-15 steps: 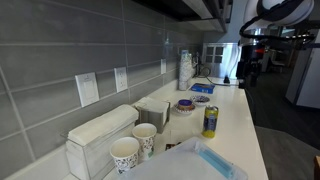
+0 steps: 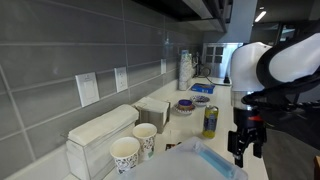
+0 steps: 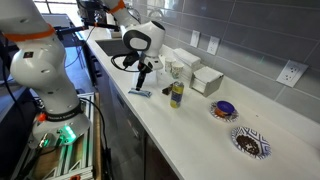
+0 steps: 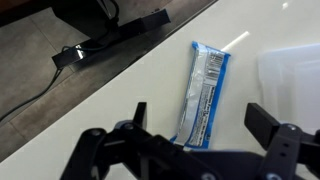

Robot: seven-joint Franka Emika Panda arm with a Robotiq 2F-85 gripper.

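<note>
My gripper is open, with nothing held between its fingers. Below it in the wrist view, a slim blue-and-white packet (image 4: 203,90) lies flat on the white counter, lengthwise between the two fingertips and apart from them. The same packet (image 3: 140,92) shows on the counter near its front edge in exterior view 2, under my gripper (image 3: 138,73). From exterior view 1, the gripper (image 2: 247,152) hangs just right of the packet (image 2: 216,161).
A translucent container (image 4: 290,80) sits right of the packet. Nearby stand a yellow can (image 3: 177,95), paper cups (image 2: 126,153) and a white box (image 2: 98,137). A bowl (image 3: 222,108) and a patterned plate (image 3: 250,143) are farther along; bare counter lies in front of them.
In exterior view 1 my gripper has come from the far right side down and toward the camera, closer to the packet. The packet, can and cups have stayed put.
</note>
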